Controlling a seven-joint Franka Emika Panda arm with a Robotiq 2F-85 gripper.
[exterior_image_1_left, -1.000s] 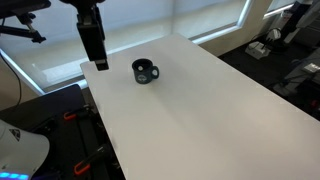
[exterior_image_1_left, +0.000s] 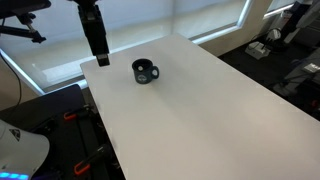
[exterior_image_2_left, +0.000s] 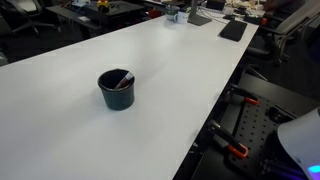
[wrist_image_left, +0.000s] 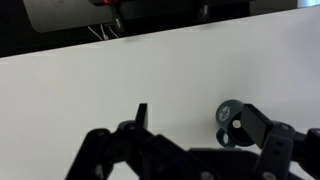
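A dark green mug (exterior_image_1_left: 145, 71) stands upright on the white table near its far left part, its handle towards the right in exterior view 1. Something small and brownish with a pale part rests inside the mug (exterior_image_2_left: 117, 90) in exterior view 2. In the wrist view the mug (wrist_image_left: 232, 122) shows at the lower right, beside the right finger and partly near its tip. My gripper is open, its fingers well apart and nothing between them but bare table beyond. In exterior view 1 it hangs to the left of the mug, clear of it.
The white table (exterior_image_1_left: 205, 105) is otherwise empty, with wide free room. Its near edge borders the dark robot mount (exterior_image_2_left: 262, 135). Chairs and a distant cluttered desk (exterior_image_2_left: 190, 18) lie beyond the table.
My gripper has shifted very slightly in exterior view 1, still to the left of the mug. The mug has stayed in place.
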